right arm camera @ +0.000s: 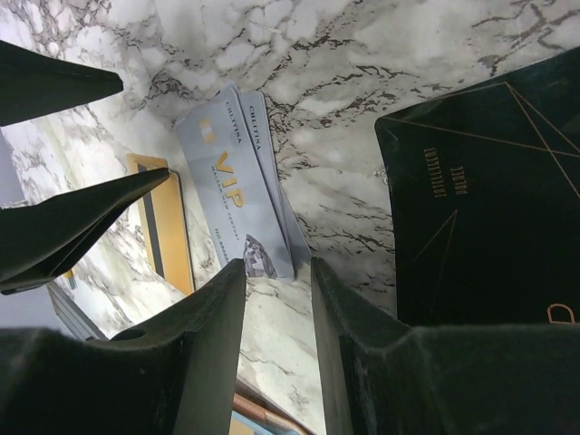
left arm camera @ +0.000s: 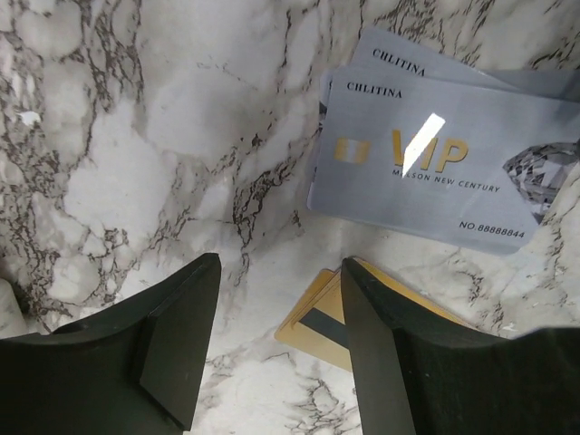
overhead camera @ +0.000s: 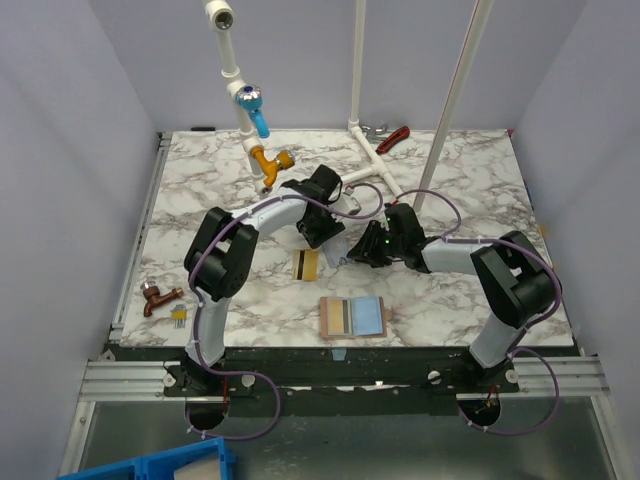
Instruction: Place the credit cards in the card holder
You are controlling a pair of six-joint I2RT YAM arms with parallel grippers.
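Silver VIP cards (left arm camera: pixel 426 163) lie stacked slightly fanned on the marble table, seen also by the right wrist camera (right arm camera: pixel 227 190). Gold cards (overhead camera: pixel 305 264) lie just left of them. My left gripper hangs over the gap by the gold and silver cards, fingers part open and empty. My right gripper is at the near end of the silver stack, fingers part open, with nothing seen gripped. The card holder (overhead camera: pixel 352 316) lies open toward the front, with cards in its slots.
A black card-like item (right arm camera: pixel 480 208) lies right of the silver cards. White pipes with taps (overhead camera: pixel 270 165) and a red-handled tool (overhead camera: pixel 393 140) are at the back. A brass tap (overhead camera: pixel 160 298) is at left; the front right is clear.
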